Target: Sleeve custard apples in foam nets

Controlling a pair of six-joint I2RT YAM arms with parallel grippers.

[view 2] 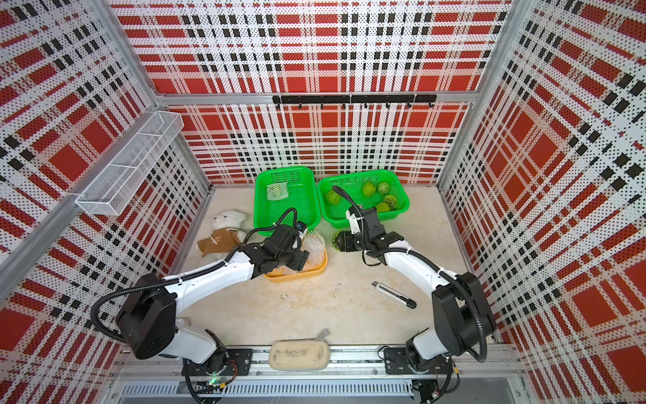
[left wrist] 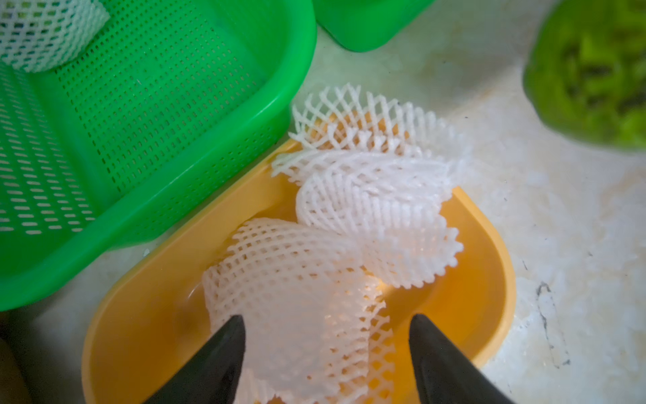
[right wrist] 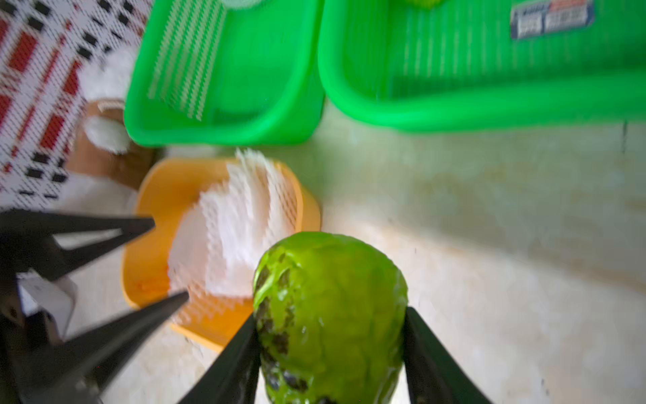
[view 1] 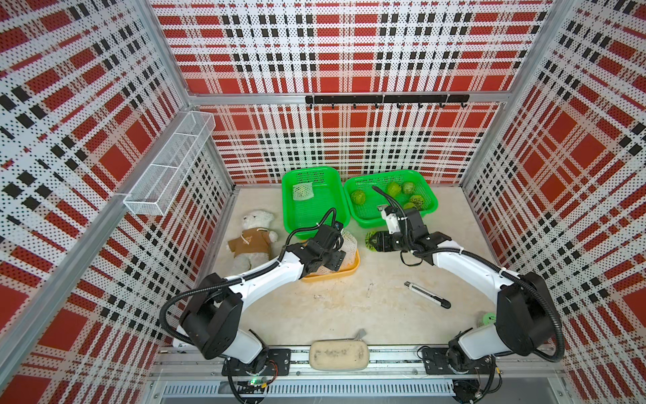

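Observation:
A green custard apple [right wrist: 329, 316] with brown patches is gripped in my right gripper, which is shut on it, in front of the green baskets. Just left of it, the orange tray [left wrist: 494, 269] holds several white foam nets [left wrist: 383, 215], one leaning over the tray's far rim. My left gripper is part open above the tray, its fingers either side of a foam net [left wrist: 289, 303]; I see no grip on it. More custard apples [view 1: 409, 188] lie in the right green basket [view 1: 366, 221]. A white-netted item [view 1: 302, 191] sits in the left green basket [view 1: 290, 215].
A plush bear [view 1: 256, 235] sits left of the tray. A box cutter [view 1: 427, 295] lies on the front right of the table, and a beige pad [view 1: 339, 355] on the front edge. The front middle of the table is clear.

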